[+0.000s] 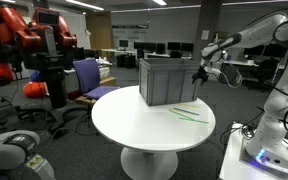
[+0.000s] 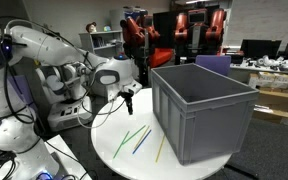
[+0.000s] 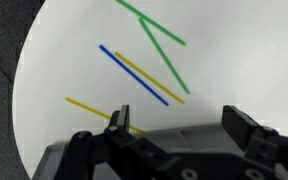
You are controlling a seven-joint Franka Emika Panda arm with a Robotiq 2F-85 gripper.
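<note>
Thin coloured sticks lie spread on the white round table point(image 1: 124, 122). In the wrist view I see a green stick point(image 3: 151, 20), a second green stick point(image 3: 164, 55), a blue stick point(image 3: 134, 75), a yellow stick point(image 3: 150, 65) and another yellow stick point(image 3: 96, 108) near the bin's edge. A tall grey open bin point(image 2: 204, 115) stands on the table. My gripper is open and empty, its fingers wide apart. It hangs above the table, clear of the sticks, as exterior view 2 shows, with the bin to its right.
The bin's tall walls rise close beside the sticks. Bare tabletop lies on the far side of the sticks from the bin in the wrist view. Office chairs point(image 1: 87, 76) and desks stand behind, away from the table.
</note>
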